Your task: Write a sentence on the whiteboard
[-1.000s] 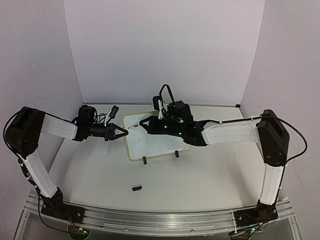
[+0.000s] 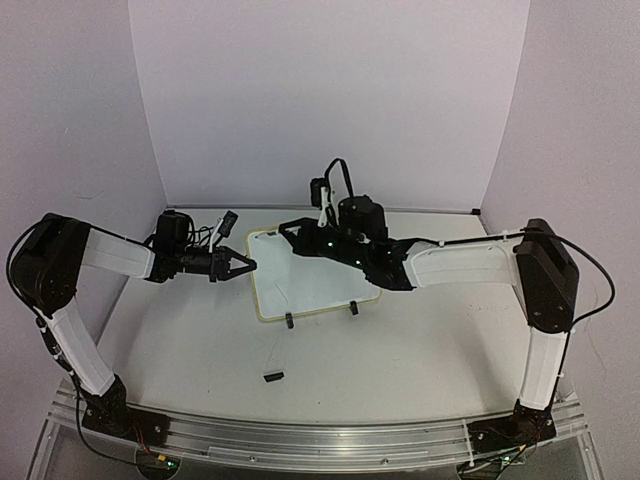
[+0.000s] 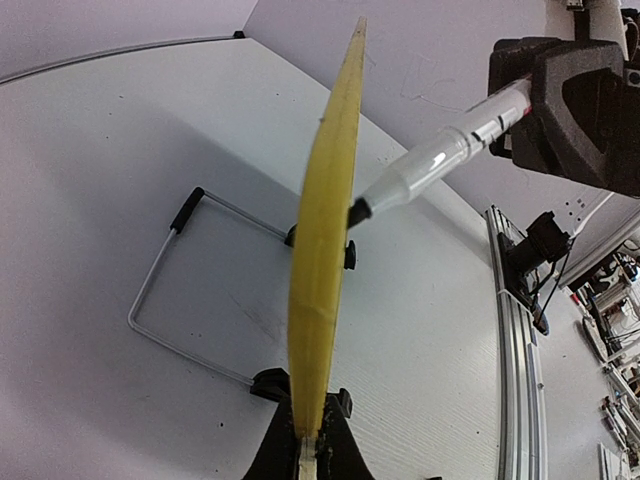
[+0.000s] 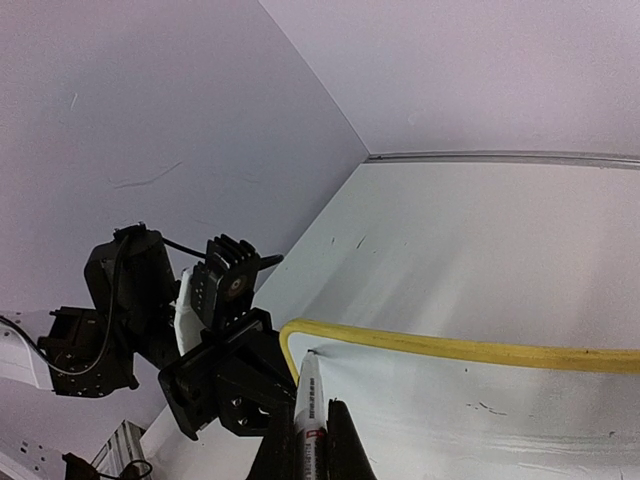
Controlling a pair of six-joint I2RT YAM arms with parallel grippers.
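Note:
The white board (image 2: pixel 310 285) with a yellow frame leans tilted on a stand in the middle of the table. My left gripper (image 2: pixel 254 266) is at its left edge; in the left wrist view its dark fingers (image 3: pixel 347 455) are shut on the yellow frame (image 3: pixel 322 250). Over the upper left of the board, my right gripper (image 2: pixel 284 230) is shut on a white marker (image 4: pixel 311 425). The marker's black tip points at the board near the upper left corner; whether it touches cannot be told. A few small dark marks (image 4: pixel 487 408) show on the board.
A small black block (image 2: pixel 273 377) lies on the table in front of the board. Black stand feet (image 2: pixel 289 321) stick out under the lower edge. A wire stand (image 3: pixel 150 270) shows behind the board. Table is bare at both sides.
My right gripper has moved up toward the board's top edge with the marker. The left arm and the board appear unmoved.

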